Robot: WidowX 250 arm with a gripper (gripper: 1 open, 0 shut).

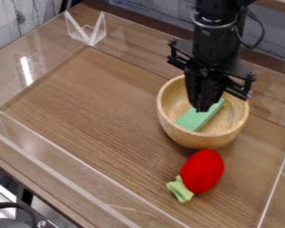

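Observation:
My black gripper [194, 74] hangs over the wooden bowl [175, 120], its fingers pointing down toward a green block [199, 118] lying inside. The two fingertips appear close together, just above the green block in the bowl. The block rests in the bowl and is partly hidden behind the gripper's fingers.
A red object [202, 171] with a green tip lies in front of the bowl. A clear plastic item [85, 27] stands at the back left. The left half of the wooden table is free.

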